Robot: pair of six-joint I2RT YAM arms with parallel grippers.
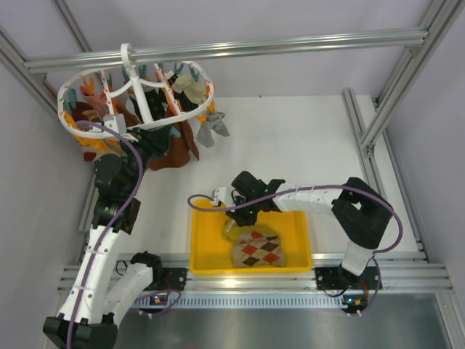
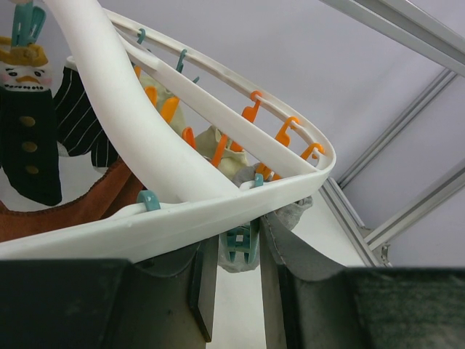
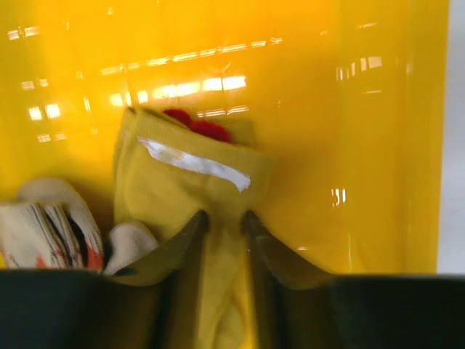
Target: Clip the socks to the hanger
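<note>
A white round hanger with clips and hung socks fills the upper left. My left gripper is shut on a teal clip at the hanger's front rim, a grey sock behind it. My right gripper is down over a yellow-green sock in the yellow tray; its blurred fingertips are apart on the sock, part open. A patterned sock lies in the tray below it, seen striped at the left of the right wrist view.
An aluminium rail runs across the top, with frame posts at both sides. The white board is clear right of the hanger and above the tray.
</note>
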